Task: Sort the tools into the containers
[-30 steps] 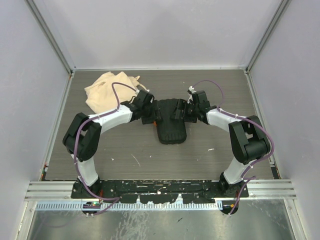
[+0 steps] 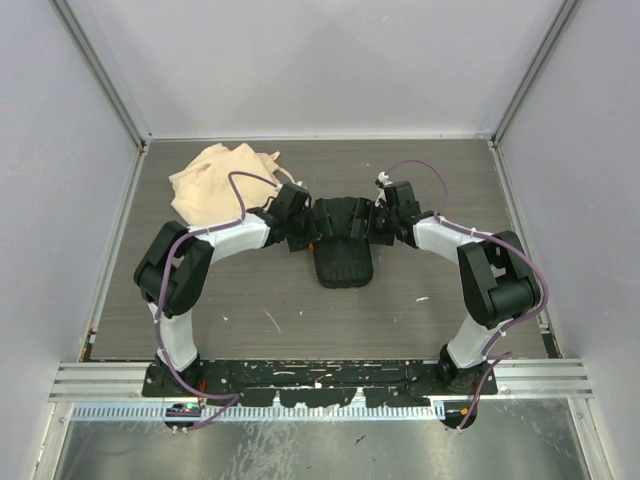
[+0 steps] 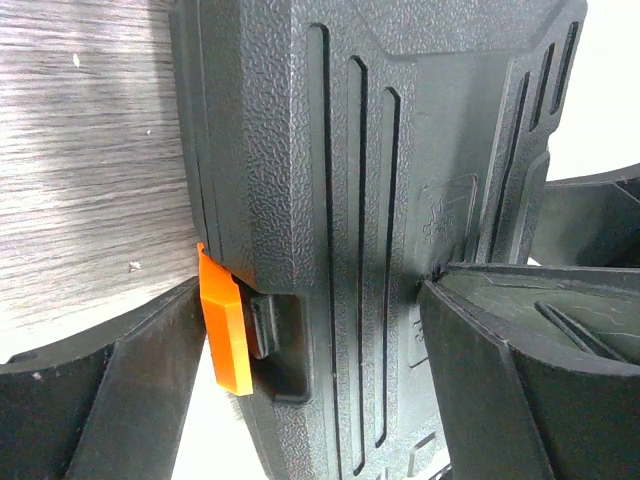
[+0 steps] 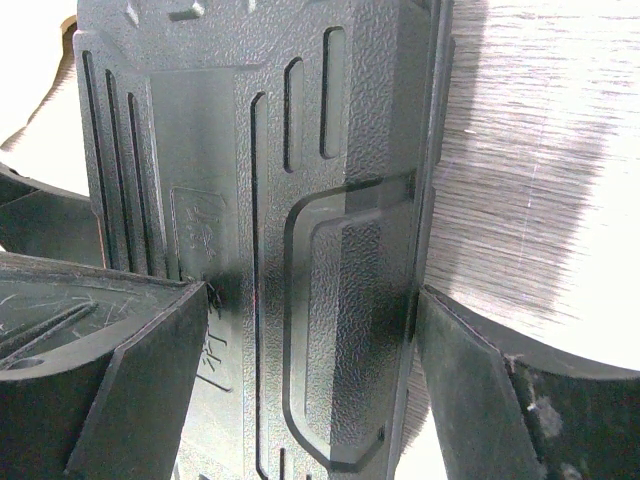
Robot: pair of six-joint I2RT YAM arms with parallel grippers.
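Observation:
A black plastic tool case (image 2: 343, 265) lies closed in the middle of the table, with an orange latch (image 3: 225, 322) on its left side. My left gripper (image 2: 312, 232) is at that left side, open, its fingers spread around the latch corner in the left wrist view. My right gripper (image 2: 368, 225) is at the case's right side; in the right wrist view its fingertips rest against the dark textured shell (image 4: 260, 140), and whether it is clamped on it is unclear. No loose tools are visible.
A beige cloth bag (image 2: 215, 185) lies at the back left, behind my left arm. The table (image 2: 430, 310) is bare in front and to the sides of the case, bounded by white walls.
My left arm has shifted slightly right and toward the front, closer to the case. The right arm and the case show little change in the top view.

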